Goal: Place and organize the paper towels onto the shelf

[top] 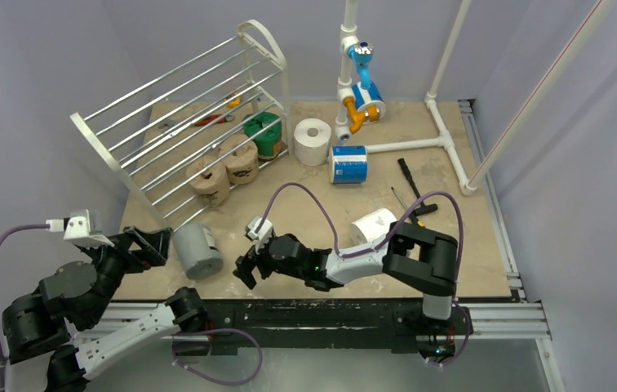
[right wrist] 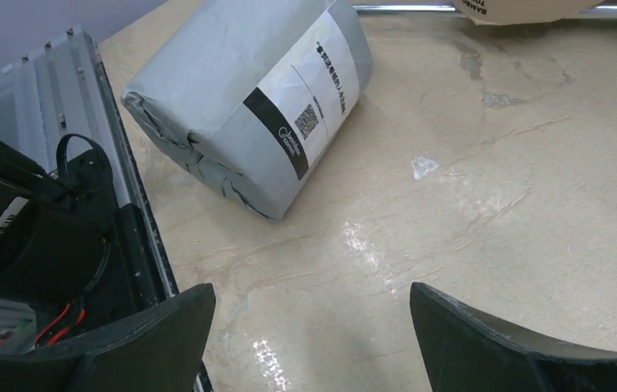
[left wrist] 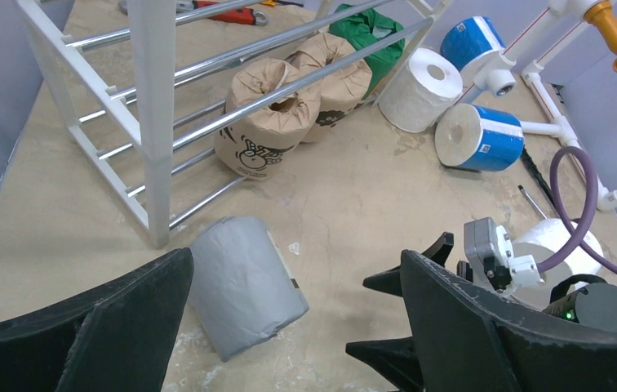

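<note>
The grey-wrapped paper roll [top: 197, 251] lies on its side on the tabletop, in front of the white shelf [top: 103, 155] and outside it. Two brown-wrapped rolls [left wrist: 266, 131] and a green-wrapped roll [top: 264, 135] stand on the shelf's lower level. My left gripper is open to the left of the grey roll, empty. Over the table right of that roll, my right gripper is also open, with only bare tabletop between its fingers. A printed label [right wrist: 304, 110] shows on the grey roll in the right wrist view.
A white roll [top: 312, 141] and a blue-and-white roll [top: 348, 164] are at the back, near white pipes [top: 407, 145]. Another white roll [top: 372, 226] lies beside the right arm. A hammer [top: 410, 181] is further right. Free tabletop spreads across the middle.
</note>
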